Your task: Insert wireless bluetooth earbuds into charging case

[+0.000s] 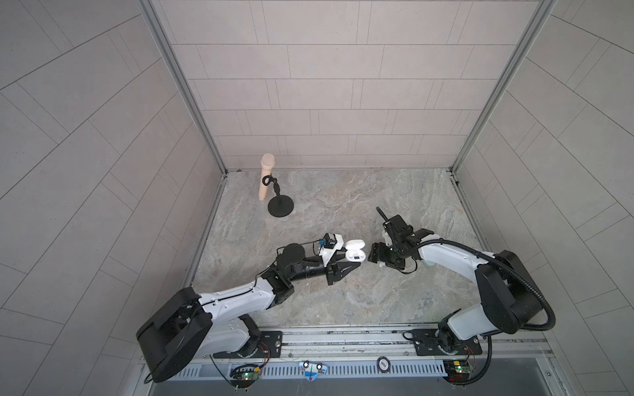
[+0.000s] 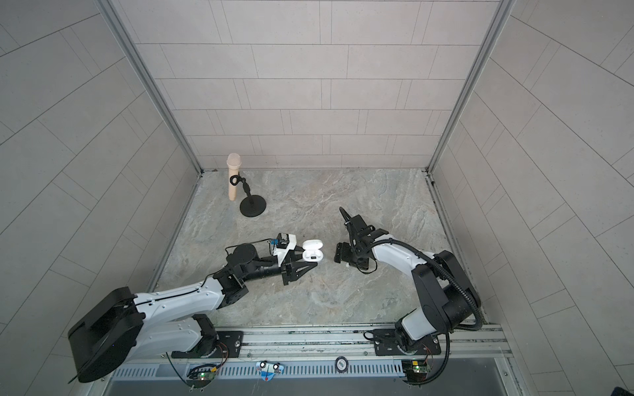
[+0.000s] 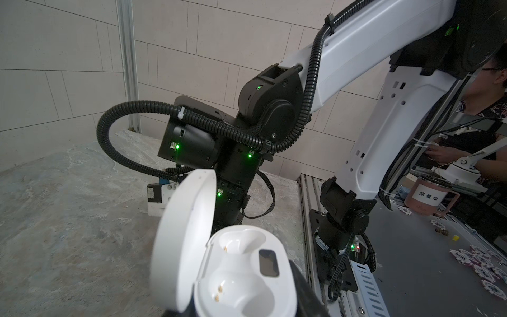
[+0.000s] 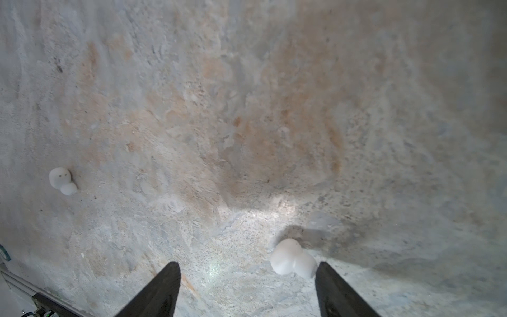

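Observation:
The white charging case (image 3: 245, 274) is held up with its lid (image 3: 184, 237) swung open. Both of its earbud wells show empty in the left wrist view. My left gripper (image 1: 350, 266) is shut on the case, above the table's middle. Pointing down over the table, my right gripper stands open. Near the tip of its right-hand finger (image 4: 343, 293) lies one white earbud (image 4: 293, 259); whether they touch I cannot tell. A second white earbud (image 4: 62, 180) lies farther off to the left in the right wrist view.
A black round-based stand (image 1: 280, 205) with a beige microphone (image 1: 266, 178) beside it occupies the back left. Between the two grippers is a narrow gap. The stone-patterned table (image 1: 343, 198) is bare toward the back right and front.

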